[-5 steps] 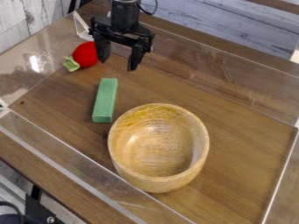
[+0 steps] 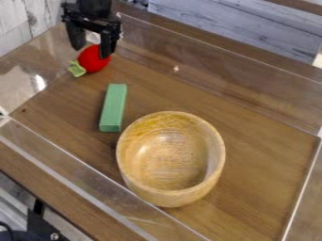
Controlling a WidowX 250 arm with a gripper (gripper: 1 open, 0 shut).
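My black gripper [image 2: 92, 40] hangs open at the top left, over a red round object [image 2: 93, 58] with a green part at its lower left, which looks like a toy strawberry or vegetable. The fingers are around or just above it; I cannot tell whether they touch it. A green block [image 2: 113, 107] lies lengthwise in the middle left. A large light wooden bowl [image 2: 171, 188] stands at the lower middle.
The wooden floor of the tray is clear to the right of the block and bowl. Transparent or pale walls [image 2: 25, 66] run along the left, close to my gripper, and along the back and right.
My gripper has moved left, from right of the red object to over it. The block and bowl have not moved.
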